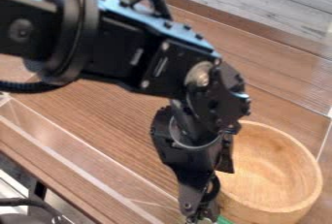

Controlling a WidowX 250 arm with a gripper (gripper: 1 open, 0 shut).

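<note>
My black gripper [201, 194] points down in the lower middle, at the left side of a round light wooden bowl [279, 170]. Its fingertips are low, near the bowl's rim and a small piece of green [220, 218] at the bottom edge. Whether anything is between the fingers I cannot tell. The arm hides much of the upper left and the area behind the gripper.
The wooden table [91, 121] is clear left of the gripper and at the back right. A clear rail or edge runs along the lower left, with dark hardware beyond it.
</note>
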